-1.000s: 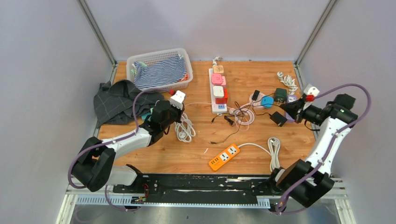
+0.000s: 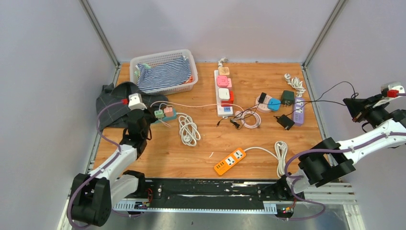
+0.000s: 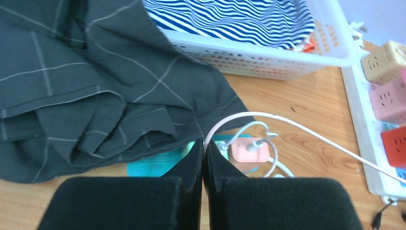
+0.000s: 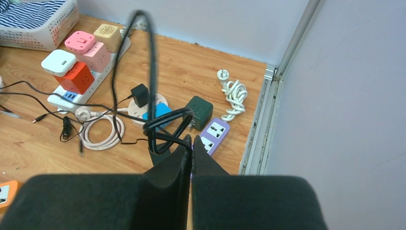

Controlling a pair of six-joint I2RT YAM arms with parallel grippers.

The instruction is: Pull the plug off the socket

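Note:
My left gripper is shut on a thin white cable (image 3: 287, 120), left of the white power strip (image 2: 216, 91), above a cyan strip (image 3: 153, 163) with small plugs. My right gripper is shut on black cables (image 4: 153, 72), raised at the table's right edge. A purple strip (image 4: 215, 134), an orange strip (image 2: 230, 161), a dark adapter (image 2: 285, 122) and a white round socket with a blue plug (image 2: 273, 104) lie on the table. Whether any cable's plug is still in a socket is hard to tell.
A white basket (image 2: 186, 86) with striped cloth stands at the back left, beside dark grey cloth (image 2: 110, 105). Coiled cables (image 2: 190, 132) lie across the middle. Bare wood (image 2: 186, 163) shows at the front. Walls border the back and sides.
My left gripper has moved left, drawing the white cable along. My right gripper has moved right beyond the table edge, with the black cables stretching after it.

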